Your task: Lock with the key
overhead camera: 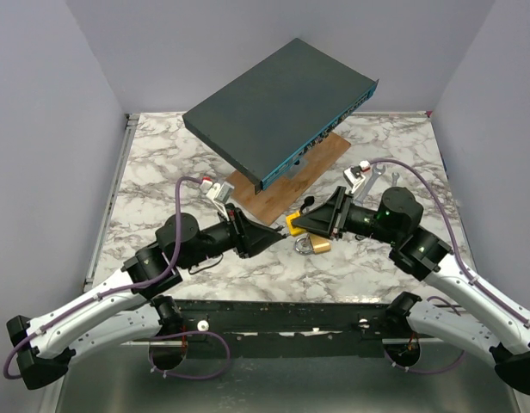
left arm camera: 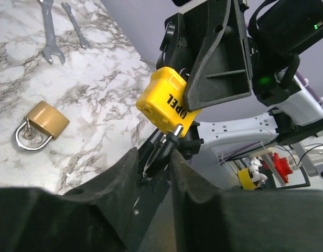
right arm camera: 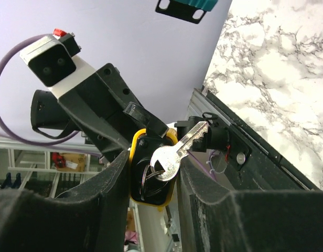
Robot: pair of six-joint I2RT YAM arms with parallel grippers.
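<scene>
My right gripper is shut on a yellow padlock with a black shackle. A silver key (right arm camera: 172, 157) hangs from the yellow padlock's ring, and its shackle sticks out towards my left gripper. In the left wrist view the shackle looks dark and nearly edge-on, at the gap between the left fingertips. These stand part open, and whether they touch the shackle cannot be told. A brass padlock (left arm camera: 49, 119) lies on the marble table with its shackle (left arm camera: 31, 144) on. From above it shows just beneath the right gripper (overhead camera: 301, 221).
A large dark box (overhead camera: 278, 107) overhangs the back of the table above a wooden board (overhead camera: 312, 176). Wrenches (left arm camera: 50, 37) rest beyond the brass padlock. Bare marble (overhead camera: 256, 280) lies along the front.
</scene>
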